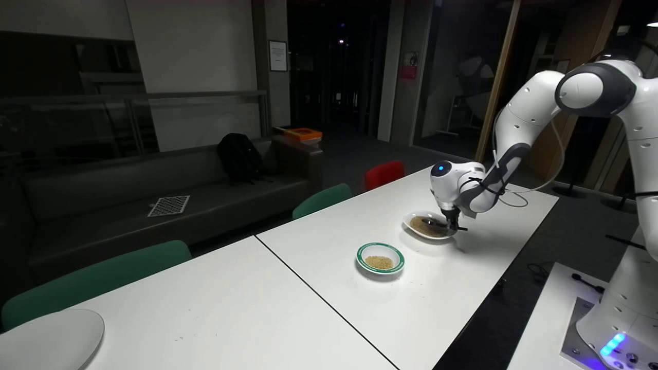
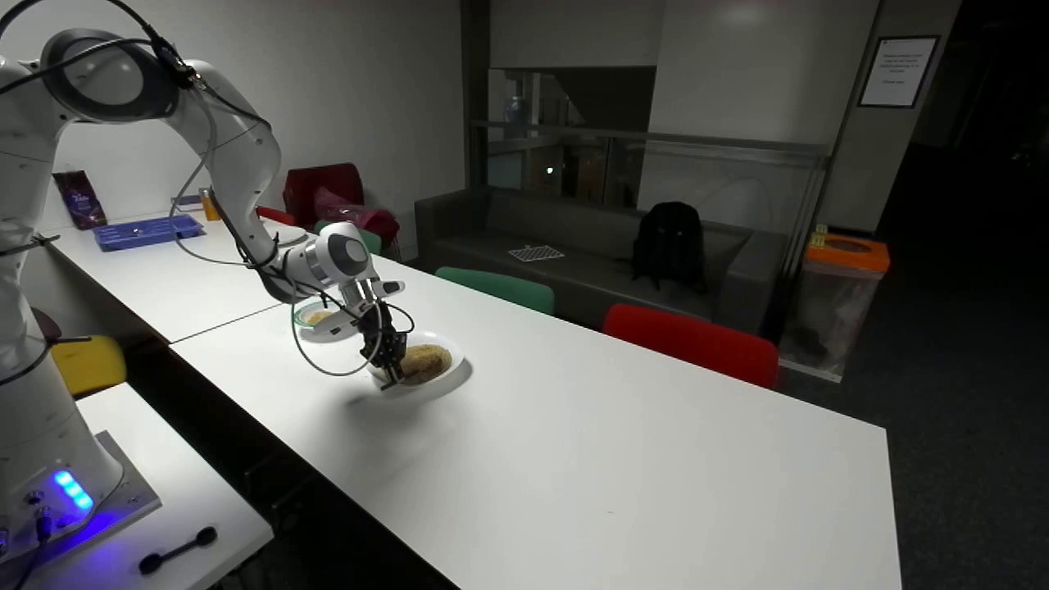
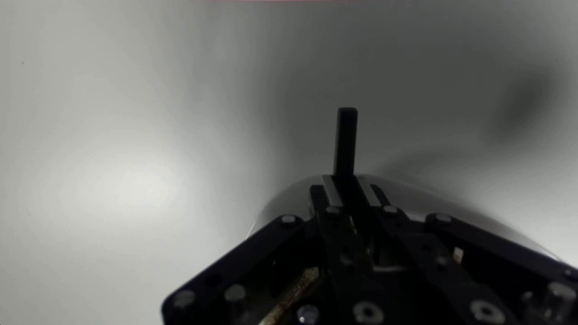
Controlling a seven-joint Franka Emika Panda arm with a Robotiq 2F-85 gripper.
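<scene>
My gripper is shut on the handle of a dark spoon (image 3: 345, 138), whose straight end sticks out past the fingers in the wrist view. In exterior view 1 the spoon's bowl end (image 1: 430, 221) is over the brown grains in a white oval dish (image 1: 408, 225); whether it holds grains cannot be told. Seen from the other side, the gripper (image 2: 389, 369) is at the near left edge of the dish (image 2: 454, 356). Nearby stands a green-rimmed bowl (image 1: 362, 264) with pale grains (image 1: 379, 262) in it.
The white table (image 2: 639, 462) is bare to the right of the dish in exterior view 2. A white round plate (image 1: 55, 339) lies at the near left corner in exterior view 1. Green chairs (image 1: 324, 200) and a red chair (image 1: 384, 174) line the far edge.
</scene>
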